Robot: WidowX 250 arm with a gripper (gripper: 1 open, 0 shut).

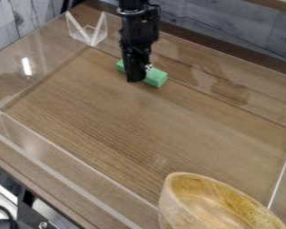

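Note:
A black gripper (136, 66) reaches down from the top of the view onto a green block (154, 76), which lies on the wooden table (110, 134) in the upper middle. The fingertips are over the block's left part and hide some of it. Whether they are closed on it is too small and dark to tell.
A large yellow bowl (206, 206) sits at the bottom right corner. A clear plastic object with white edges (88, 27) stands at the top left. Dark cables lie off the table's lower left edge. The middle and right of the table are clear.

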